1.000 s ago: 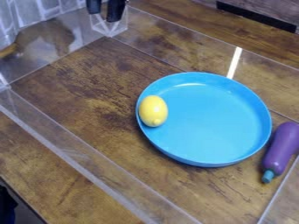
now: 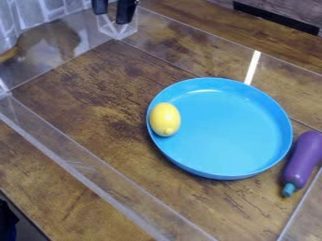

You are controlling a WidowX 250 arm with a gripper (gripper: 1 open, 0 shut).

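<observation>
A blue round plate [image 2: 227, 132] rests on the wooden surface, with a yellow lemon-like object [image 2: 165, 119] lying on its left side. To the right of the plate lies a purple toy [image 2: 303, 159] with a blue-green tip, perhaps an eggplant or bottle. The gripper [image 2: 113, 11] shows only as two dark fingers at the top edge, upper left, apart from these objects. Its fingers stand apart with nothing visible between them.
Clear acrylic walls [image 2: 88, 179] border the wooden surface [image 2: 88, 94]. A white tape strip [image 2: 251, 68] lies behind the plate. The area left of the plate is bare.
</observation>
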